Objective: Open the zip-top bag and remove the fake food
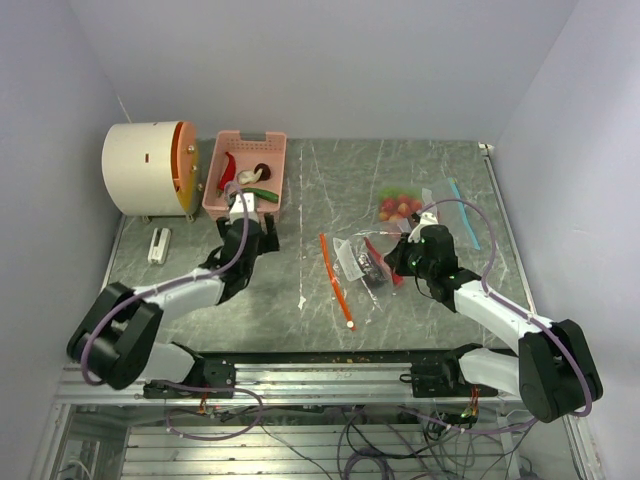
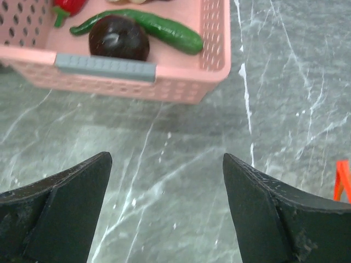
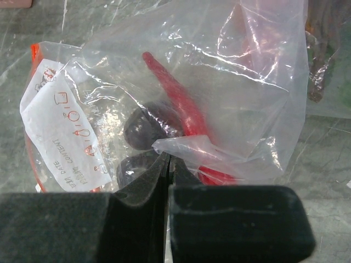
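A clear zip top bag [image 3: 118,90] with a white label lies on the table, holding a red chili pepper [image 3: 184,104] and two dark round food pieces [image 3: 151,126]. My right gripper is shut at the bag's raised plastic edge, with a thin fold of film at its fingertips. In the left wrist view my left gripper stands wide open and empty, just in front of the pink basket [image 2: 181,87]. Inside that basket are a green cucumber [image 2: 170,33], a dark round piece [image 2: 118,38] and a red pepper [image 2: 68,5].
A second bag with several red pieces [image 1: 400,205] lies behind the zip bag. An orange strip [image 1: 335,285] and a blue strip [image 1: 465,215] lie nearby. At left stand a white drum [image 1: 150,170] and a small white box [image 1: 159,246].
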